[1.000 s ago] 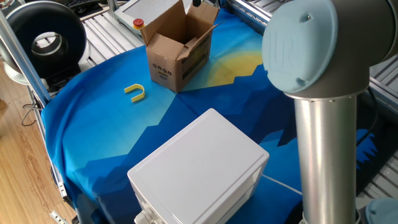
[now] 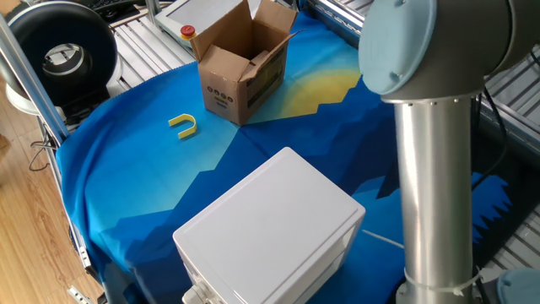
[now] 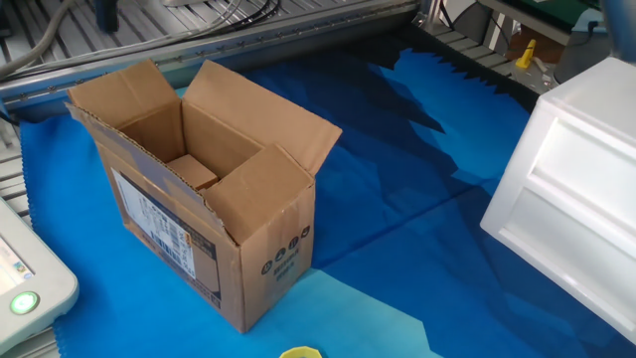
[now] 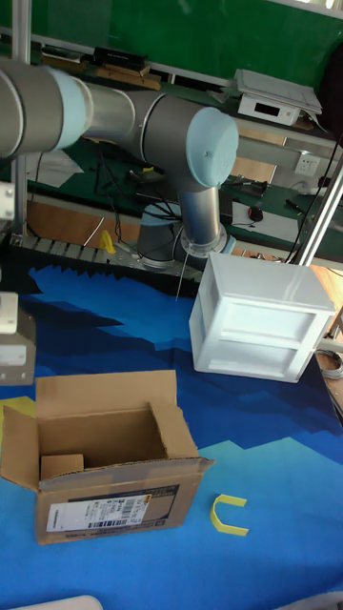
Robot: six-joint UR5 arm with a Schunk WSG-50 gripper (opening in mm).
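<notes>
An open cardboard box (image 3: 273,259) stands on the blue cloth with its flaps up; a smaller brown block or inner flap (image 4: 62,463) shows inside it. Beside the box lies a yellow U-shaped piece (image 2: 183,126), flat on the cloth. Across the cloth is a white drawer unit (image 4: 262,317), both its drawers looking closed. My arm (image 2: 434,194) rises at the right of exterior view 1 and reaches leftward in exterior view 3. Grey and white parts (image 4: 15,351) at that view's left edge may belong to its end, but no gripper fingers show anywhere.
A teach pendant with a green-lit button (image 3: 25,301) lies at the table's edge near the box. A black round object (image 2: 63,55) sits at the far left. Bare cloth (image 2: 135,165) is free between the box and the drawer unit.
The arm's link and joint have shifted slightly left. A dark tip at the top edge above the box has gone from view. Box, yellow piece and drawers are unmoved.
</notes>
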